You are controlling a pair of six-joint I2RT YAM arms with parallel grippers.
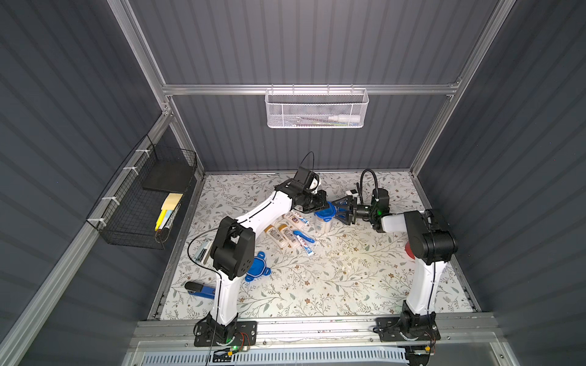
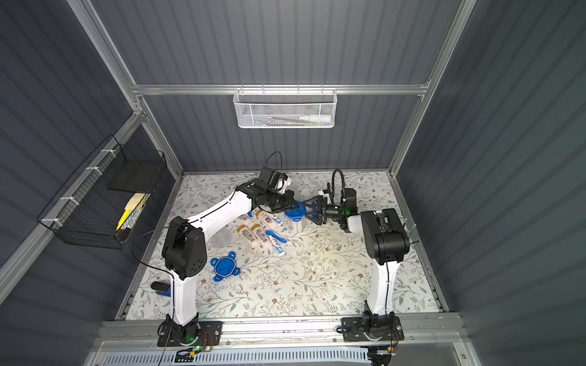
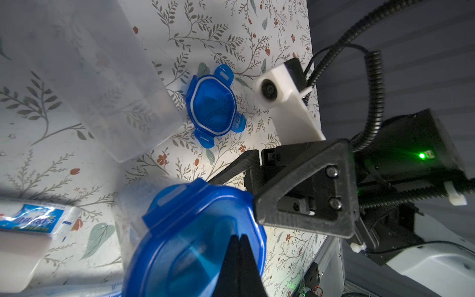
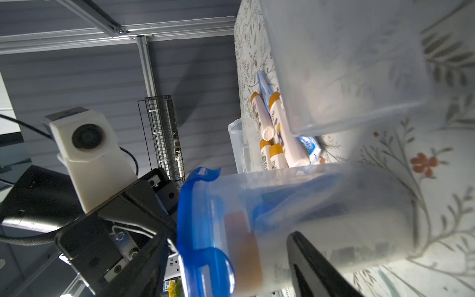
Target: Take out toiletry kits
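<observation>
A clear container with a blue lid (image 1: 325, 213) stands at the middle of the table, white contents visible inside. My left gripper is shut at the lid's top, nothing clearly between its fingertips. My right gripper is part open at the lidded container (image 4: 316, 217), its fingers either side of the lid end. Bottles (image 1: 287, 235), a blue toothbrush (image 1: 303, 236) and a toothpaste tube (image 1: 304, 245) lie to the left. A clear empty container (image 3: 94, 79) and a separate blue lid (image 3: 212, 106) lie behind.
Another blue lid (image 1: 258, 266) and a blue-black object (image 1: 199, 289) lie front left. A black wire basket (image 1: 128, 207) hangs on the left wall, a white basket (image 1: 316, 109) at the back. The front middle and right table is mostly clear.
</observation>
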